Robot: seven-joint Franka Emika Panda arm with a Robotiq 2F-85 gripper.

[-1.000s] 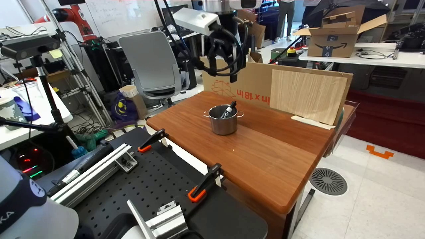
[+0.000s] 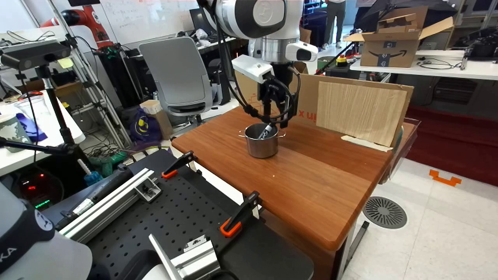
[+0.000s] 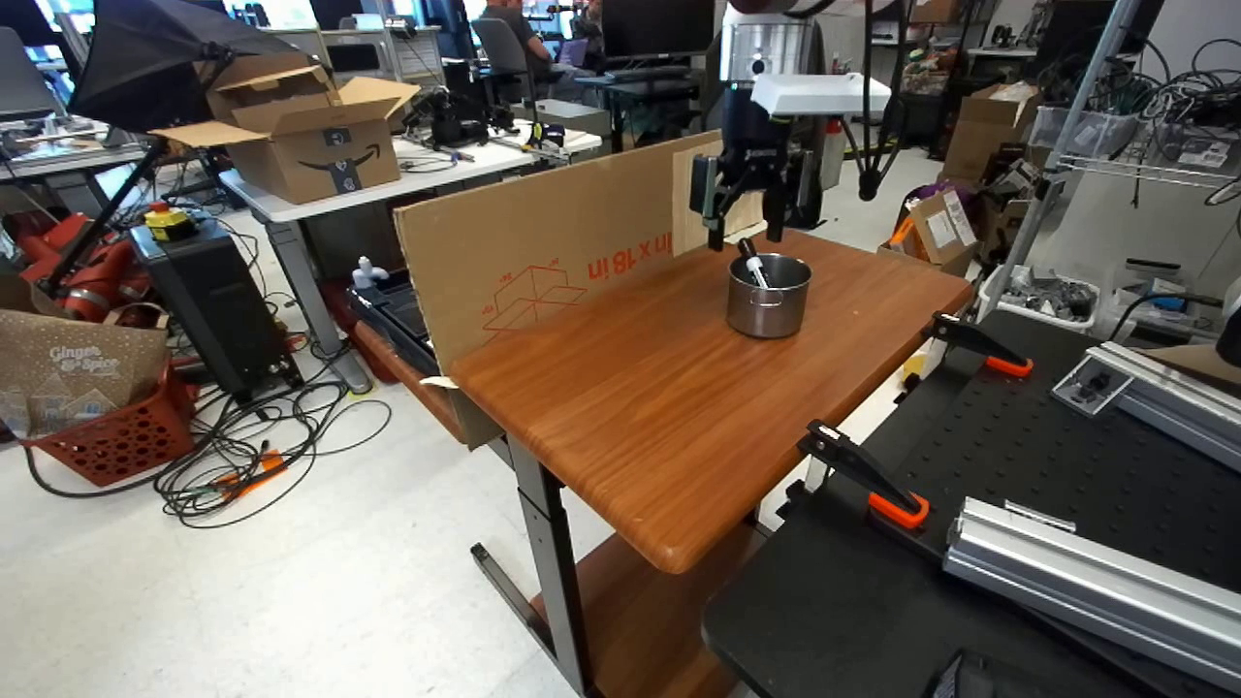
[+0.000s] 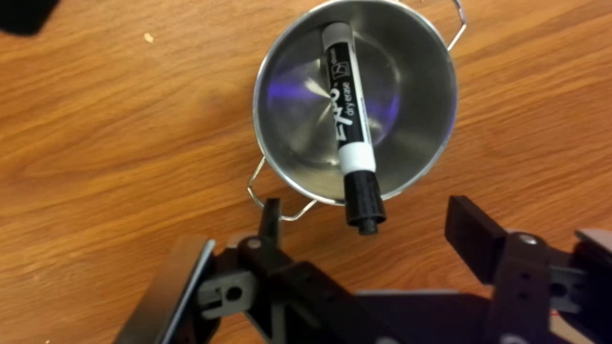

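A steel pot (image 2: 262, 146) with thin wire handles stands on the wooden table. Inside it leans a black and white dry-erase marker (image 4: 348, 103), its grey end low in the pot and its black cap (image 4: 364, 198) poking out over the rim. My gripper is open in the wrist view, one finger on each side of the cap with clear gaps, touching neither. In exterior view 2 the gripper (image 3: 747, 240) hangs just above the pot (image 3: 767, 314), with the marker (image 3: 752, 267) beneath it. Exterior view 1 hides the cap behind the gripper (image 2: 275, 125).
A cardboard panel (image 3: 558, 238) stands upright along the table's far side, close behind the gripper. The wooden tabletop (image 2: 308, 186) is bare apart from the pot. Orange-tipped clamps (image 2: 240, 214) sit along the black perforated bench's edge.
My gripper has come down and slightly right in exterior view 1, from high above the pot to around the marker's cap. The pot and marker have stayed in place.
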